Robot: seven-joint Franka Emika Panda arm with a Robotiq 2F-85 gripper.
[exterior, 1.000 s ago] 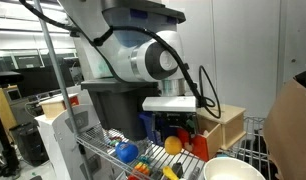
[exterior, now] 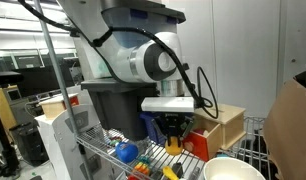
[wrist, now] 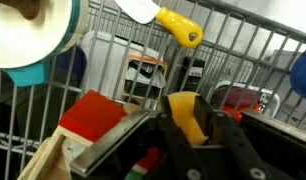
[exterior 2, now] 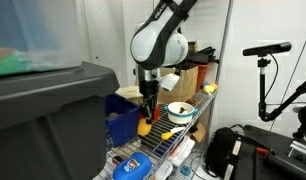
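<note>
Over the wire rack (exterior: 103, 143), my gripper (exterior: 174, 140) points downward from the white arm. A yellow-orange object (wrist: 187, 113) lies between its dark fingers in the wrist view. The fingers stand partly apart around it, and whether both touch it cannot be made out. From the side, the same orange object (exterior 2: 144, 128) shows just below the fingertips. Much of its shape is hidden by the gripper.
A wooden box (exterior: 225, 124) and a red block (wrist: 91, 116) stand close by. A yellow-handled tool (wrist: 180, 28) and a white bowl (exterior: 233, 169) lie towards the front. Blue objects (exterior: 127, 152) sit at the left, beside a big dark bin (exterior: 115, 108).
The dark fingers now cover more of the orange object, which looked rounder and less hidden before. The arm and surrounding things appear nearly still.
</note>
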